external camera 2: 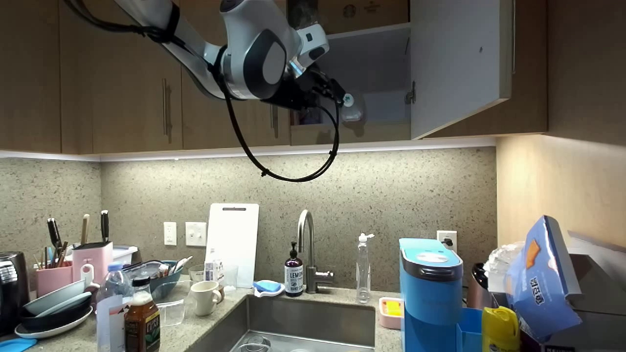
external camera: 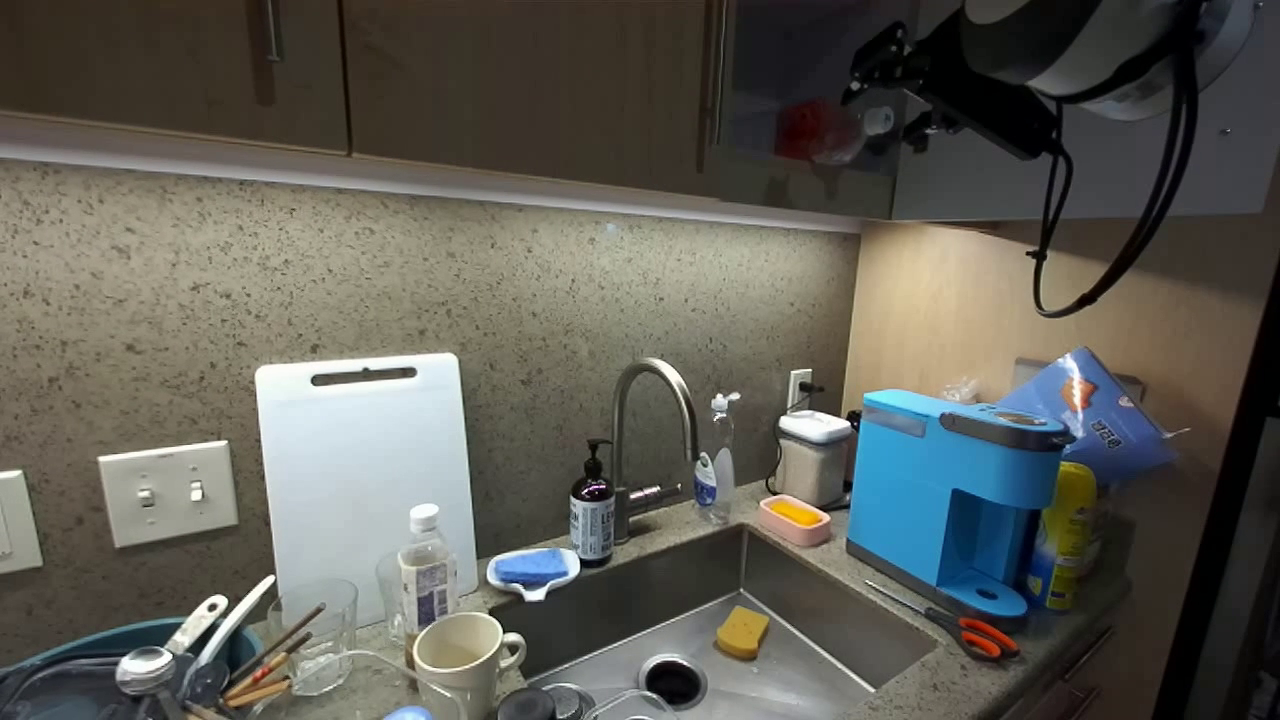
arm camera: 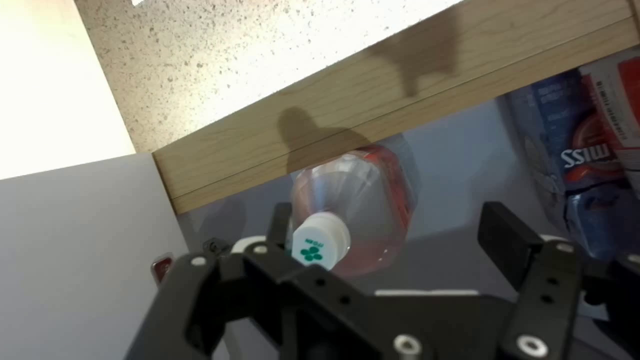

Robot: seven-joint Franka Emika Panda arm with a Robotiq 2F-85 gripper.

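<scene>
A clear bottle (arm camera: 360, 198) with a red label and a white cap (arm camera: 316, 241) lies on its side in the open upper cabinet, cap facing out. In exterior view 1 the same bottle (external camera: 819, 131) shows in the cabinet's shade. My gripper is open in front of it, fingers wide apart. The cap sits close beside one finger (arm camera: 279, 225); whether they touch I cannot tell. The other finger (arm camera: 508, 243) stands well clear over bare shelf. From exterior view 2 my gripper (external camera 2: 337, 94) is at the cabinet opening, partly hidden by the arm.
Blue packages (arm camera: 576, 156) stand on the same shelf. The open cabinet door (external camera 2: 460, 58) borders the opening on the right. Below are the sink (external camera: 828, 600), the faucet (external camera: 619, 444) and a blue coffee machine (external camera: 912, 492).
</scene>
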